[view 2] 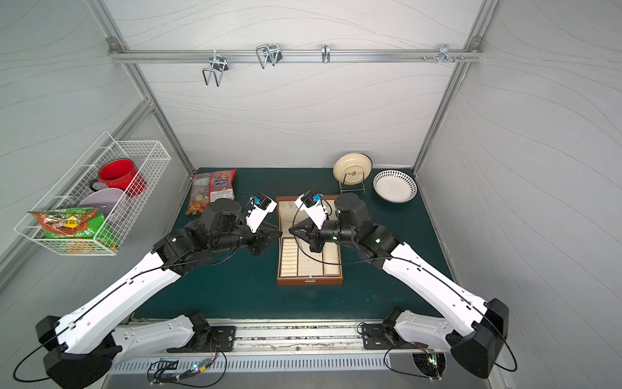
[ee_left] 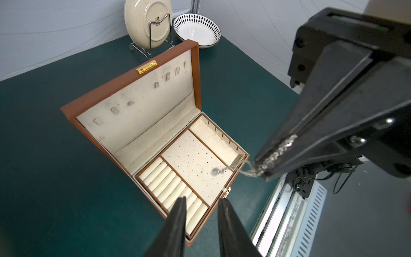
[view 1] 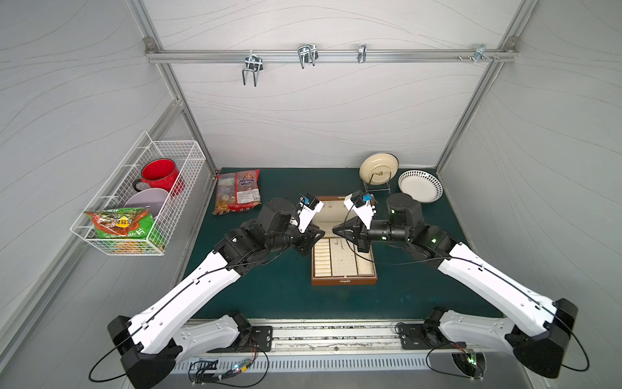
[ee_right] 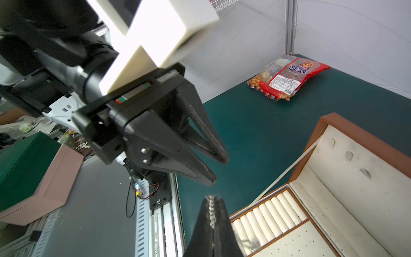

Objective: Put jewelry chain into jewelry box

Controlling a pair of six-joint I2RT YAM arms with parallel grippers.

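A silvery chain [ee_left: 279,153] is pinched between the fingertips of my right gripper, which is shut on it. In the left wrist view, part of it lies along the finger and a loose, blurred end hangs out to the left, above the box. My left gripper stands open with its two fingers apart and nothing between them. The jewelry box [ee_left: 137,107] is open below both grippers, its brown lid raised. Inside are a row of cream ring rolls [ee_left: 171,186], a dotted middle panel [ee_left: 194,160] and a side compartment [ee_left: 214,136].
Behind the box stand a plate on a rack [view 1: 379,170] and a patterned bowl [view 1: 420,186]. A candy bag [view 1: 237,192] lies at back left, and a wire basket [view 1: 84,223] hangs on the left wall. Open green table surrounds the box.
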